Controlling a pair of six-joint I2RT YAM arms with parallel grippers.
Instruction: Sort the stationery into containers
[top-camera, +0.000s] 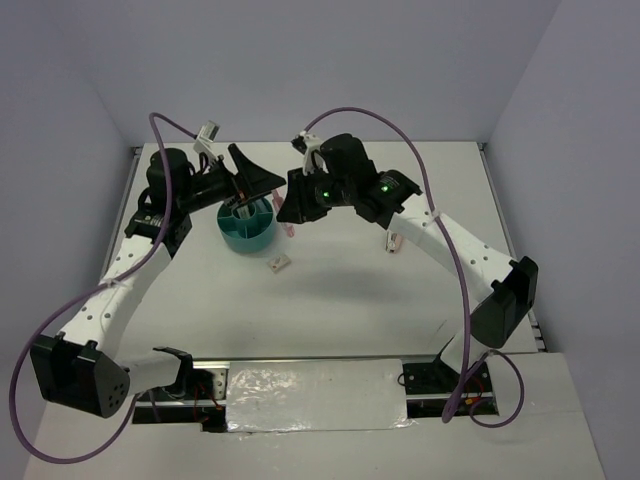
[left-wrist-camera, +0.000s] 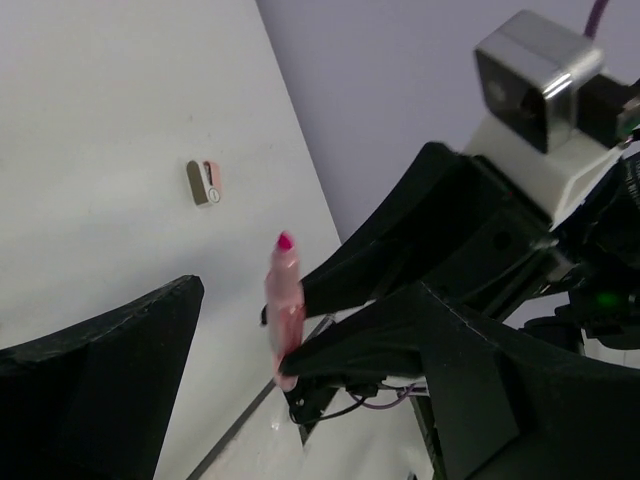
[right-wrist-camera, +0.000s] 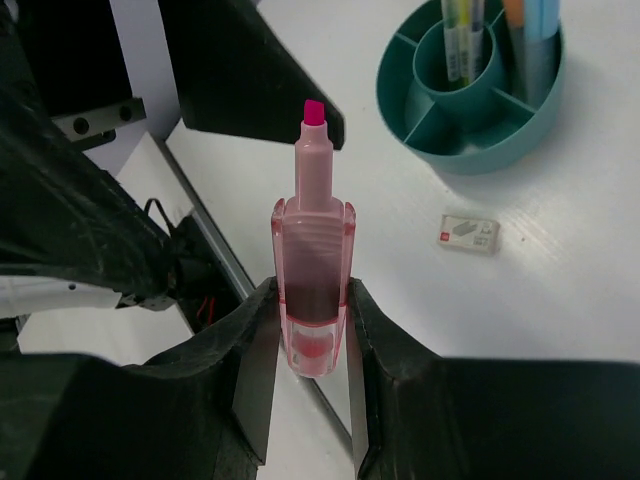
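A pink highlighter (right-wrist-camera: 312, 260) is held upright in my right gripper, which is shut on it above the table, close to my left gripper (top-camera: 255, 180). The left gripper stands open, the highlighter showing between and beyond its fingers in the left wrist view. The teal divided holder (right-wrist-camera: 470, 150) with pens (right-wrist-camera: 462, 40) sits under the left gripper. A white eraser (right-wrist-camera: 467, 232) lies in front of the holder. A small stapler (left-wrist-camera: 204, 182) lies on the right half of the table.
The table's front is clear (top-camera: 330, 310). Walls stand at back and sides; a metal rail runs along the front edge.
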